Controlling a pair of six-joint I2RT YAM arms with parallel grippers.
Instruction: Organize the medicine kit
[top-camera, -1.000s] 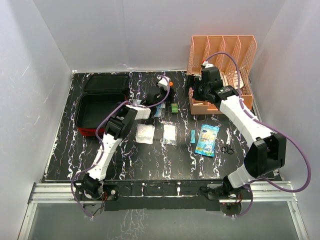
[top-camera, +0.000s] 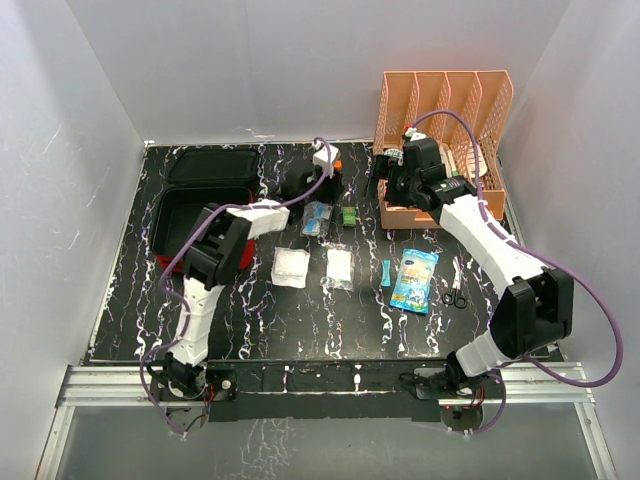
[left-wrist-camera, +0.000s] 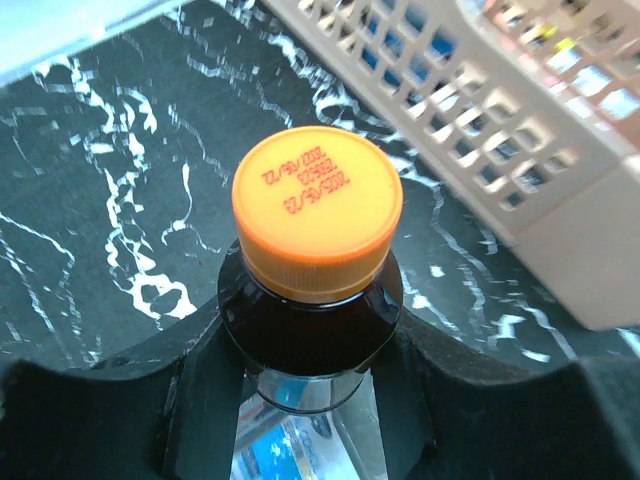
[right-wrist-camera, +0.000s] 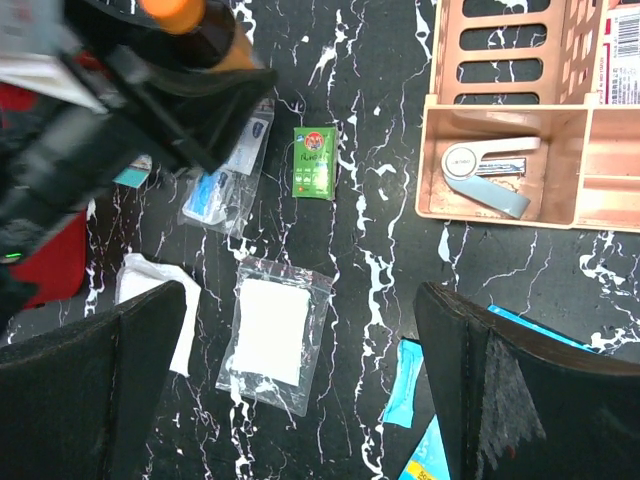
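Note:
A brown bottle with an orange cap (left-wrist-camera: 318, 215) stands upright in my left gripper, whose fingers press on both its sides. In the top view that gripper is at the back centre, over the bagged items (top-camera: 316, 218), and the bottle's cap (top-camera: 337, 165) peeks out behind it. Left of it lies the empty black-and-red medicine kit (top-camera: 180, 262), its lid (top-camera: 212, 166) folded back. My right gripper stands open above the table, its fingers wide apart with nothing gripped. A small green packet (right-wrist-camera: 314, 162) lies on the table below.
The tan organizer (top-camera: 410, 222) at the back right holds a grey-white tool (right-wrist-camera: 490, 175) and other supplies. White pads (top-camera: 290, 267), a bagged pad (top-camera: 339, 267), a blue strip (top-camera: 386, 273), a blue pouch (top-camera: 413, 280) and scissors (top-camera: 455, 285) lie in front. The front-centre table is clear.
The right arm has shifted only slightly.

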